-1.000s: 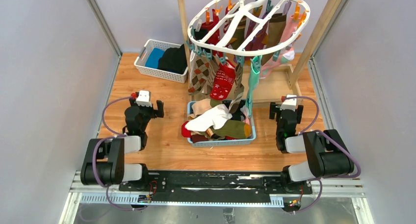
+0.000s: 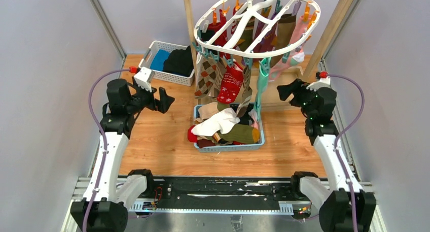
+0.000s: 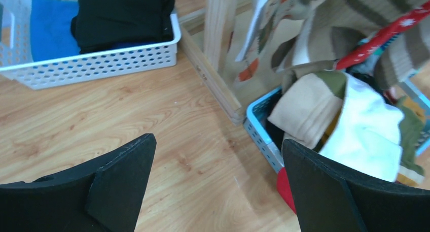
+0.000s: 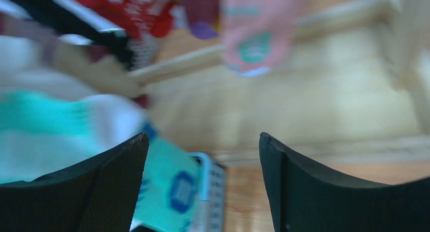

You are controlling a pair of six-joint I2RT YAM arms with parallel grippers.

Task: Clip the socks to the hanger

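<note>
The round white hanger hangs from the wooden frame, with several socks clipped around its rim. Among them are a red patterned sock at the front and a mint-green sock at the front right. Below it, a blue basket holds a loose pile, a white sock and an olive sock on top. My left gripper stands open left of the basket, empty in the left wrist view. To the right of the hanging socks, my right gripper is open, with only blurred background between its fingers.
A white basket with blue and black cloth stands at the back left. The wooden frame's post rises behind my right gripper. Bare wooden table lies on both sides of the blue basket.
Both arms have stretched out from their folded poses. My right gripper has moved up toward the hanger and turned to point left. The left one has turned toward the basket. The socks look unchanged.
</note>
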